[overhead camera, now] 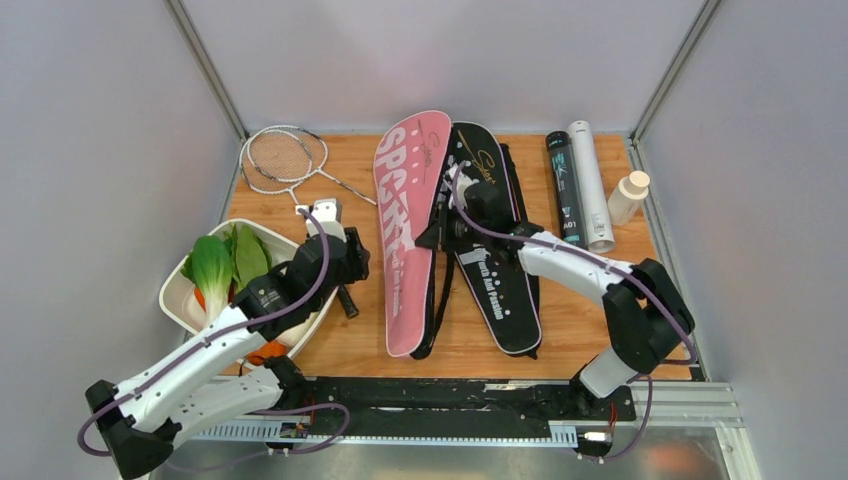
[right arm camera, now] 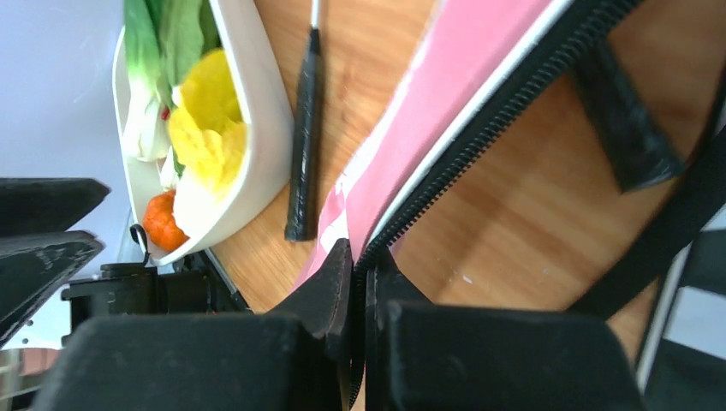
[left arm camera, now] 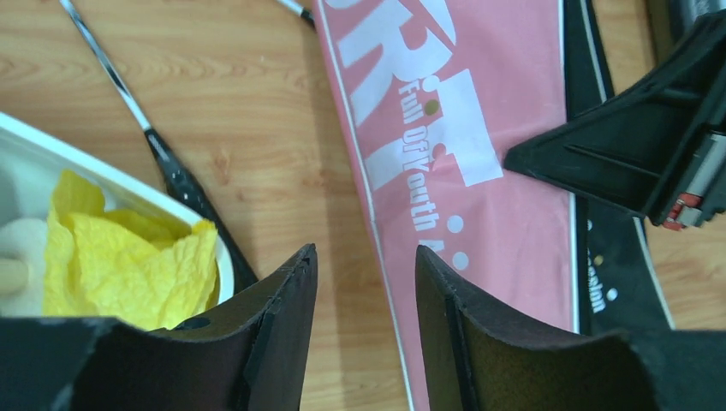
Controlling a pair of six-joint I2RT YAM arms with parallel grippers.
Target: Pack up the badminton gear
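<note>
The pink racket bag [overhead camera: 406, 290] is lifted along its right side and narrowed in the top view. My right gripper is shut on its zipped edge, pinching the black side and pink cover. Two rackets [overhead camera: 285, 160] lie at the back left, one black handle [right arm camera: 304, 137] resting beside the basket. The black racket bag [overhead camera: 500, 300] lies flat on the right, partly under the right arm. My left gripper stands open above the table, left of the pink bag, with nothing between its fingers. A black tube [overhead camera: 565, 190] and a white tube [overhead camera: 590, 190] lie at the right.
A white basket [overhead camera: 172, 300] with vegetables sits at the left, under the left arm. At the back right stands a cream bottle [overhead camera: 628, 198]. Bare wood shows between the basket and the pink bag.
</note>
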